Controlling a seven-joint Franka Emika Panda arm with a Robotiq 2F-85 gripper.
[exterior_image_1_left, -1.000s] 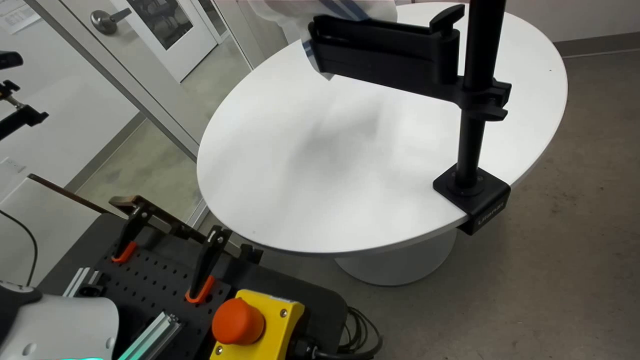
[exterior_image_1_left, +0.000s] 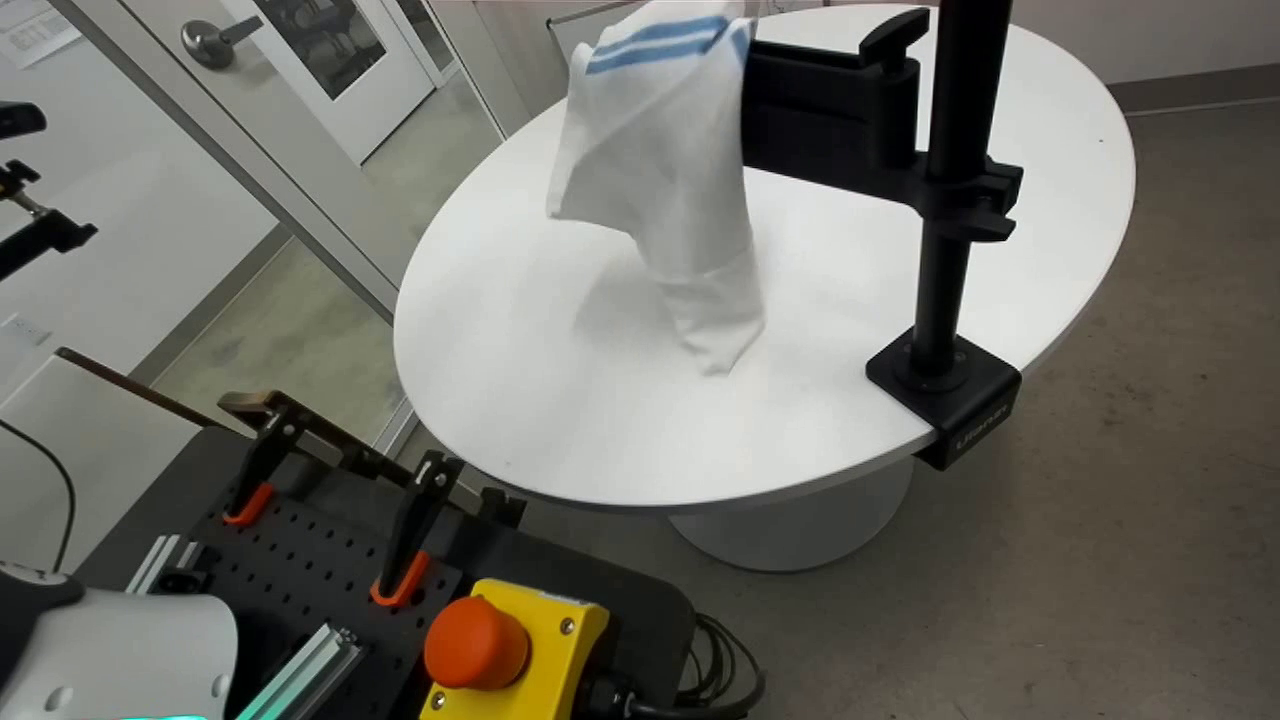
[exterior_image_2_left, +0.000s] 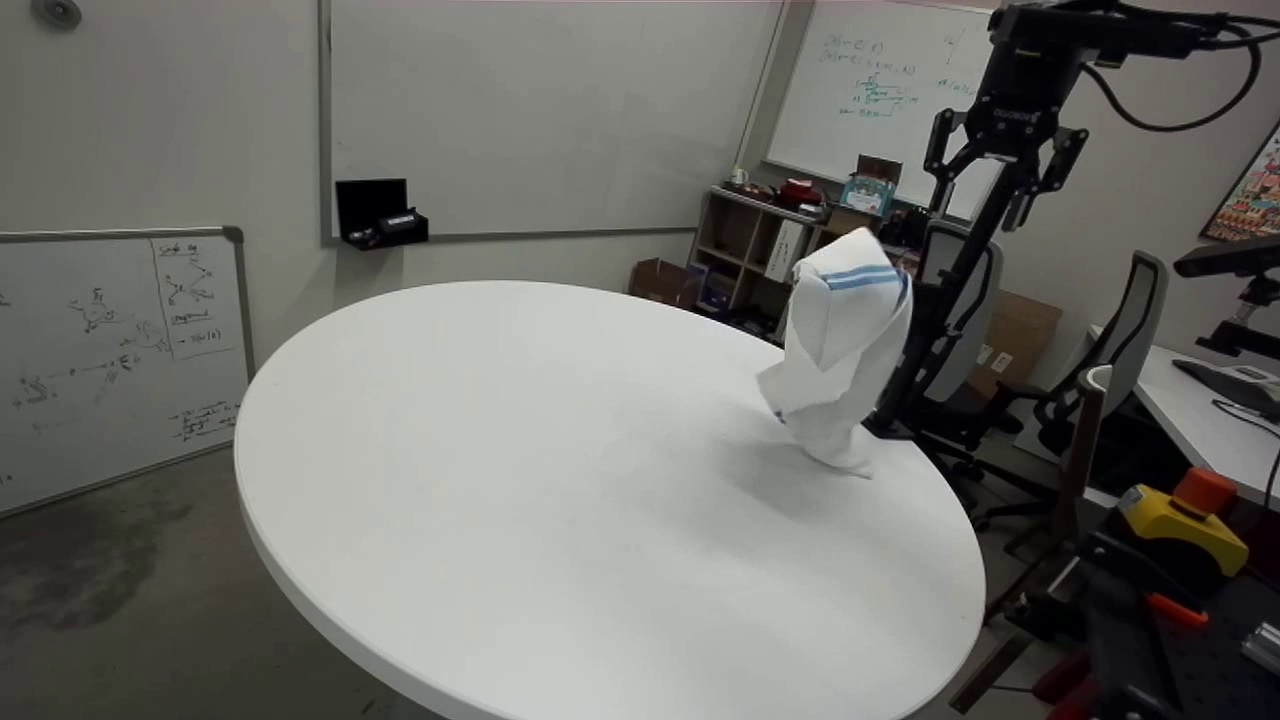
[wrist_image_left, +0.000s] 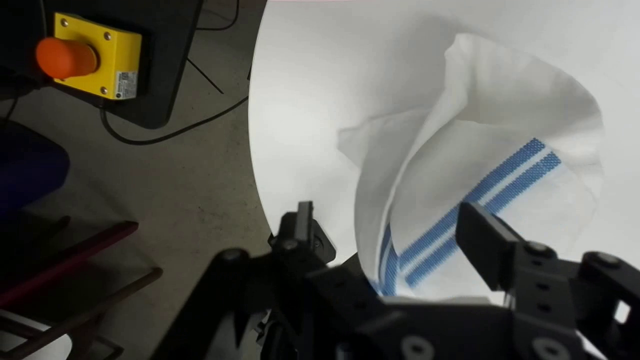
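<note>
A white cloth (exterior_image_1_left: 672, 168) with blue stripes is bunched upright above the white round table (exterior_image_1_left: 516, 396), its lower tip at or close to the tabletop. In exterior view 2 the same cloth (exterior_image_2_left: 840, 342) appears near the table's right edge. My gripper (exterior_image_2_left: 981, 206) is above it with fingers spread, and a gap shows between them and the cloth. Seen from the wrist, the fingers (wrist_image_left: 304, 225) stand wide apart, with the striped cloth (wrist_image_left: 480, 162) below and beyond them, not gripped.
A black clamp stand (exterior_image_1_left: 954, 240) is fixed to the table edge; the cloth covers the end of its side arm, and whether they touch I cannot tell. A yellow box with an orange button (exterior_image_1_left: 480, 648) sits on the dark bench. Most of the tabletop is bare.
The cloth has come down from the top of exterior view 1 toward the tabletop. It now hangs in front of the stand's side arm, whose end was visible before.
</note>
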